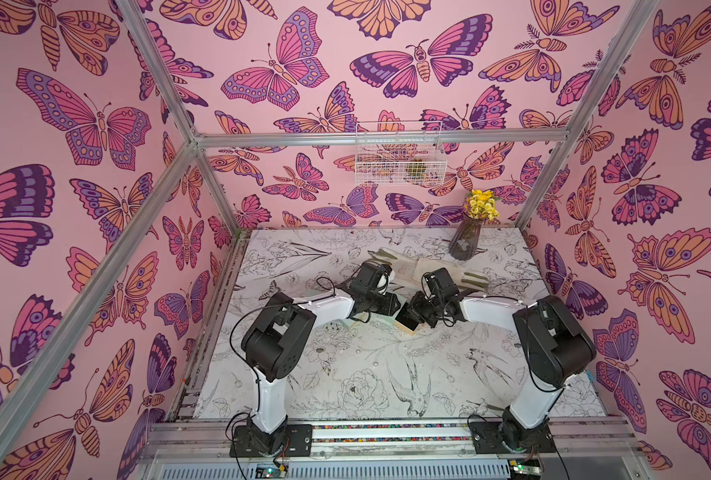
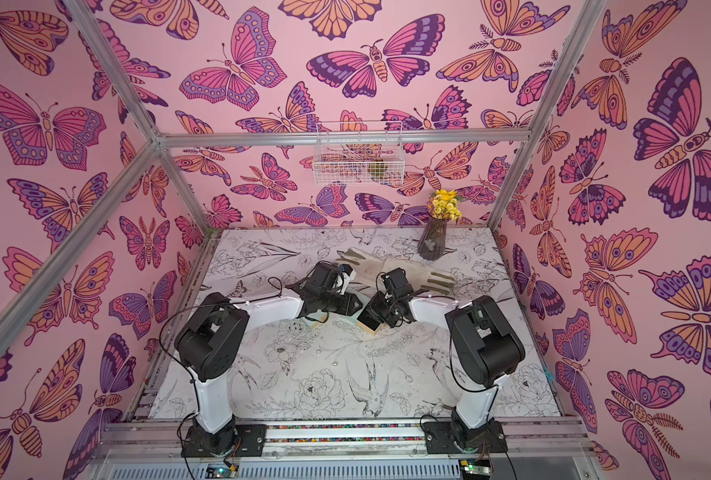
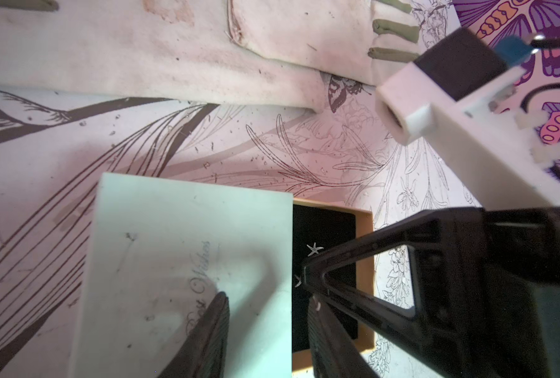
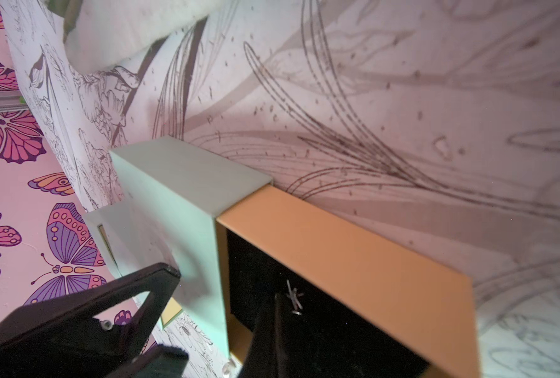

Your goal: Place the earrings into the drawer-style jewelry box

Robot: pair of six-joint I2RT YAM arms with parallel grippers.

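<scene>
The drawer jewelry box has a mint sleeve [image 3: 166, 252] lettered "Wishes". Its tan drawer [image 4: 368, 258] is pulled partway out, with a black insert [image 3: 330, 220] inside. Star-shaped earrings [image 3: 314, 249] lie on the insert; in the left wrist view, one is partly behind my right fingertip. Reaching down to the insert, my right gripper is shut next to the earring [image 4: 294, 296], nothing visible between its fingers. My left gripper is at the sleeve's open edge, its fingers apart; what they grip, if anything, does not show.
Beige gloves [image 1: 419, 270] with olive fingers lie behind the box. A vase of yellow flowers [image 1: 469, 232] stands at the back right. A pale piece [image 4: 111, 236] sits left of the sleeve. The front table [image 1: 435, 376] is clear.
</scene>
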